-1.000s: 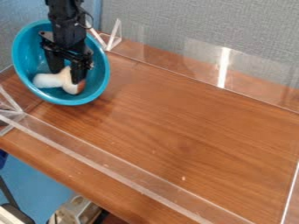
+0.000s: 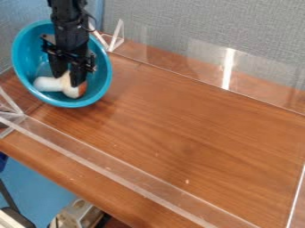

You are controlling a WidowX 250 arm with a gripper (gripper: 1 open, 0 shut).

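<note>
My dark gripper point(image 2: 74, 64) reaches down inside a blue bowl point(image 2: 99, 87) at the upper left of the wooden table. In the bowl, beneath my fingers, lies a pale, elongated object point(image 2: 50, 84) with a light tan part on the right. My fingers are around its right end, partly hiding it; the exact contact is hard to see.
The wooden table point(image 2: 191, 134) is clear to the right and front, with transparent panels along its edges. A grey wall point(image 2: 215, 27) stands behind. Clear plastic brackets sit near the bowl. Blue floor shows at the lower left.
My gripper has shifted very slightly within the bowl over the last second. The pale object and bowl look almost unchanged.
</note>
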